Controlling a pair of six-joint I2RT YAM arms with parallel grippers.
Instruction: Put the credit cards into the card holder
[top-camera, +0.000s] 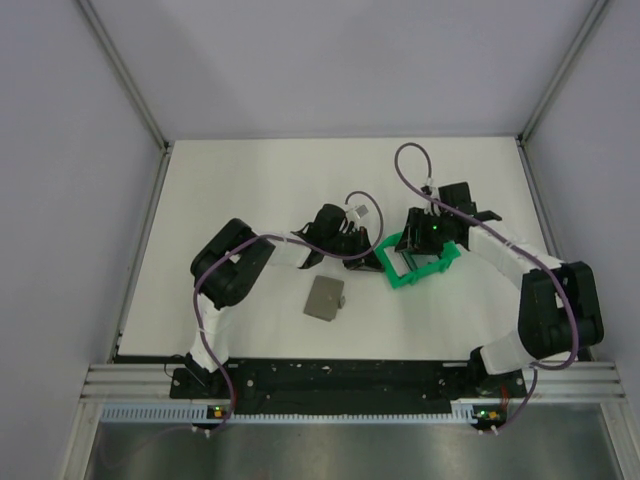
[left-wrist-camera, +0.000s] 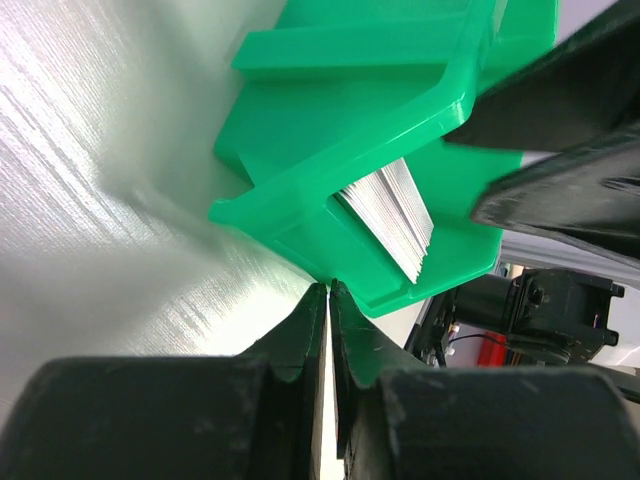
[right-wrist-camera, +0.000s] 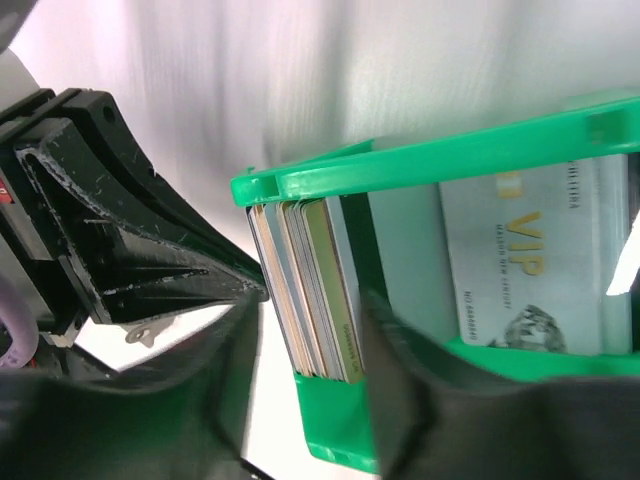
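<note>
A green tray (top-camera: 400, 279) bears the cards, with a stack of cards on edge (right-wrist-camera: 310, 285) in its left compartment. Tight together, the fingers of my left gripper are shut on the lower edge of the tray's end wall, though the nip itself is small in view. My right gripper is part open over that compartment, its blurred fingers on either side of the stack and no card clearly held. On the table, left of the tray, lies the grey-brown card holder (top-camera: 323, 298) with a small tab on its right side.
A silver VIP card (right-wrist-camera: 515, 255) lies in another compartment of the tray, beyond a dark divider. White table (top-camera: 240, 180) is otherwise free at the back and left, and also in front of the tray. Both arms crowd close round the tray.
</note>
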